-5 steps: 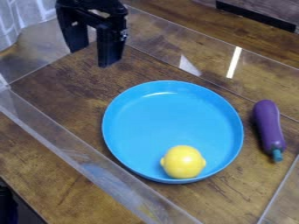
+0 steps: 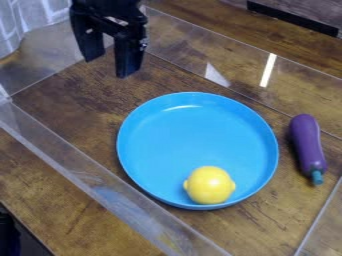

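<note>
The black gripper (image 2: 107, 52) hangs over the upper left of the wooden surface, apart from the objects; whether its fingers are open or shut is hard to make out. A blue plate (image 2: 181, 140) lies in the middle, with a yellow ball-like object (image 2: 210, 184) on its lower part. A purple eggplant (image 2: 306, 147) lies to the right of the plate, outside it.
Clear plastic walls border the wooden area along the lower left and right. Bare wood (image 2: 67, 105) lies left of the plate and behind it.
The gripper has shifted slightly over the past second, staying at the upper left. The plate, yellow object and eggplant look unmoved.
</note>
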